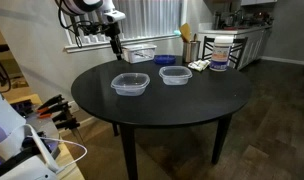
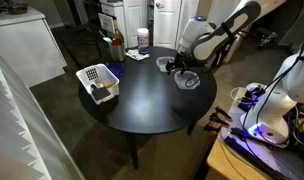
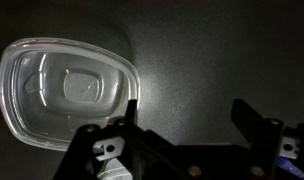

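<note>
My gripper stands open above the black table, its two dark fingers wide apart and only bare tabletop showing between them. A clear plastic container [image 3: 72,92] lies to the left in the wrist view, its right rim close to my left finger. Two clear containers rest on the table in exterior view 1: a nearer one [image 1: 130,85] and another [image 1: 175,75] further right. My gripper [image 1: 116,46] hangs above and behind the nearer one in that view. Exterior view 2 shows both containers, one [image 2: 187,79] below my gripper [image 2: 175,66].
A white basket [image 2: 97,84] stands near the table's edge. A white tub with a blue label [image 1: 221,53], a metal canister of utensils and a blue object [image 1: 167,60] are at the far side. Much of the black table [image 2: 147,108] is clear.
</note>
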